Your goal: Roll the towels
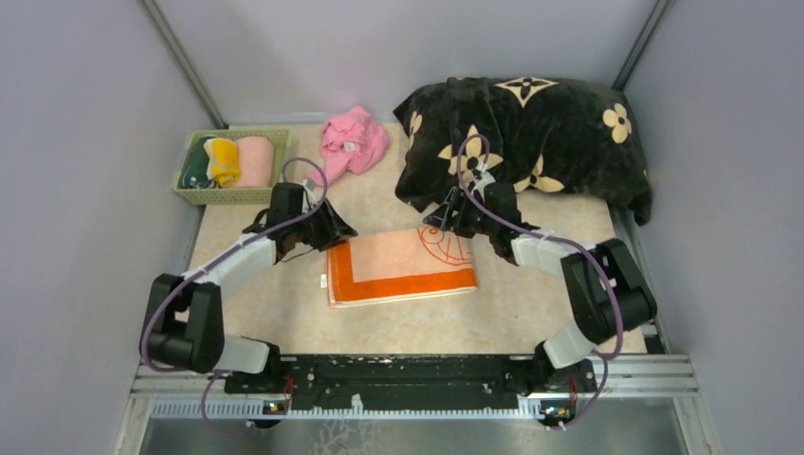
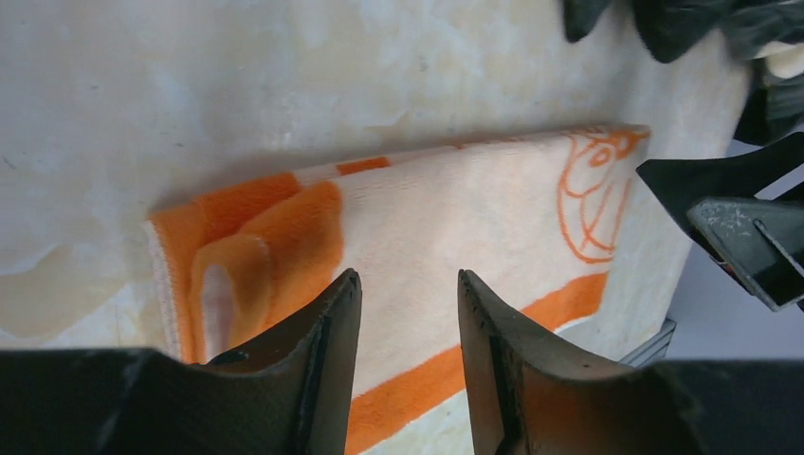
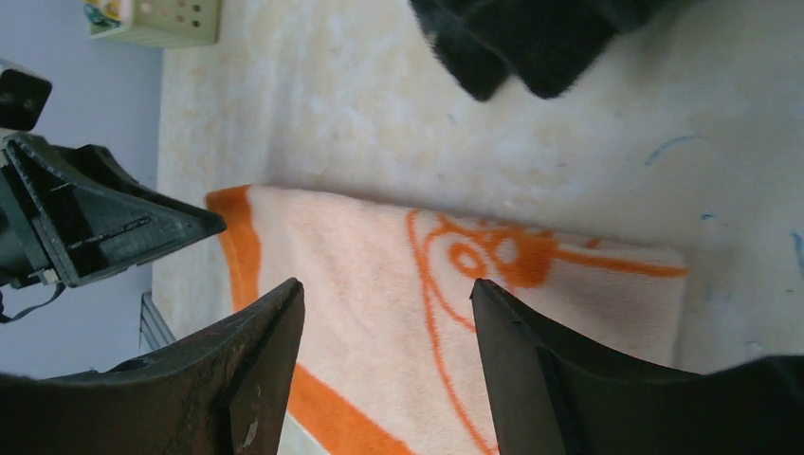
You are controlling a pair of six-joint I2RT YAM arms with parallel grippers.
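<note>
A peach towel with orange borders lies folded flat in the middle of the table. My left gripper hovers at its far left corner, and my right gripper at its far right edge. In the left wrist view the left fingers are apart above the towel, with no cloth pinched between them; a corner flap there is folded over. The right wrist view shows the right fingers spread wide over the towel's printed end, also holding nothing. A crumpled pink towel lies at the back.
A green basket with several rolled towels stands at the back left. A large black blanket with cream flowers fills the back right, close beyond my right gripper. The table's front strip is clear.
</note>
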